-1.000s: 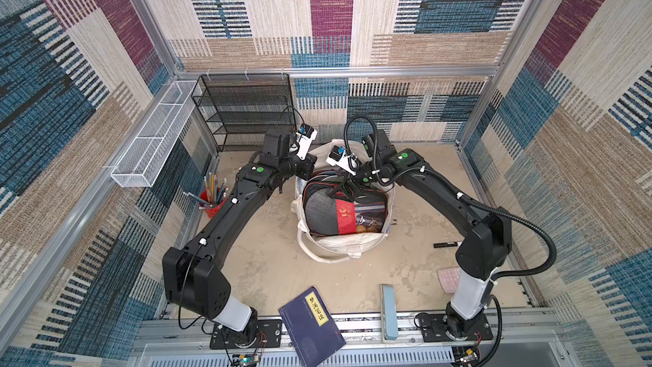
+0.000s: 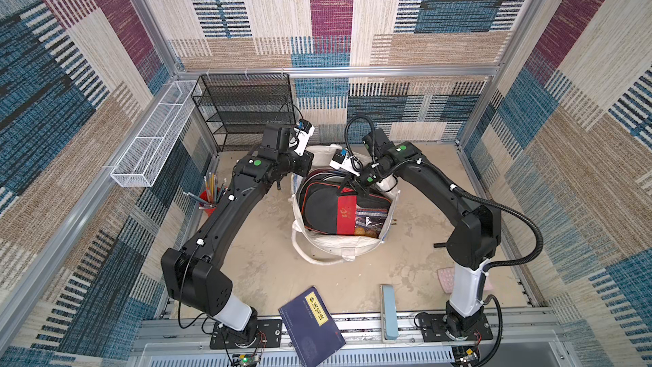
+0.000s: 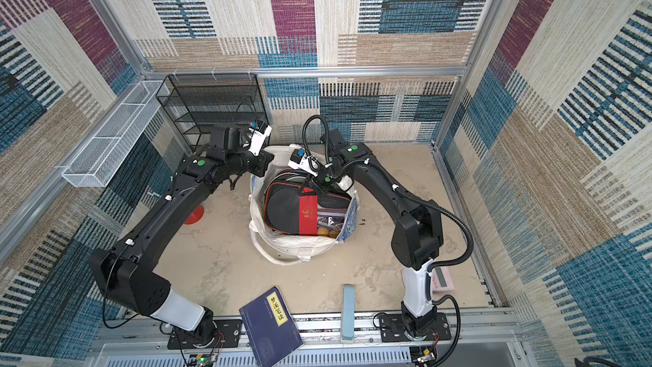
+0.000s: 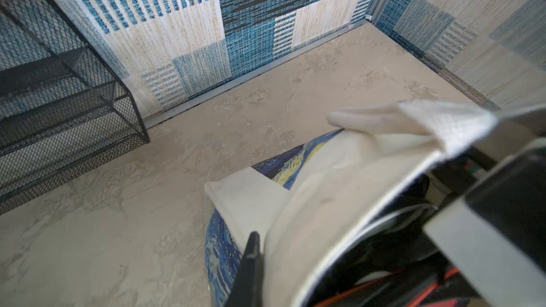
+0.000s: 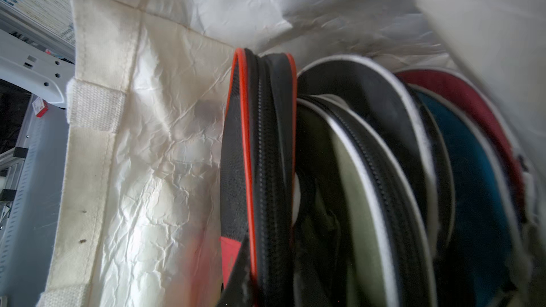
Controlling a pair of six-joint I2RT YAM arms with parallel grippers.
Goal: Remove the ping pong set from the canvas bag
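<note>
The canvas bag (image 2: 319,259) stands mid-table, its mouth open upward. In it lies the ping pong set, a black case (image 2: 322,208) with orange-red piping and a red band. My left gripper (image 2: 293,174) is shut on the bag's left rim; in the left wrist view one dark finger (image 4: 249,270) lies against the outer wall, the other hidden. Down inside the bag, my right gripper has its fingers apart, one on each side of the case's zipped edge (image 5: 267,182). Whether they press on it cannot be told.
Several round pouches, among them a blue one (image 5: 466,193) and a red one (image 5: 472,93), crowd beside the case. A black mesh rack (image 2: 244,105) stands behind left. The book (image 2: 312,326) and a blue-grey case (image 2: 388,311) lie at the front. Table right of the bag is mostly clear.
My right gripper's fingers have come closer together at the case's far edge. The case has shifted slightly and its piping shows more clearly. The bag and left gripper have moved a little left.
</note>
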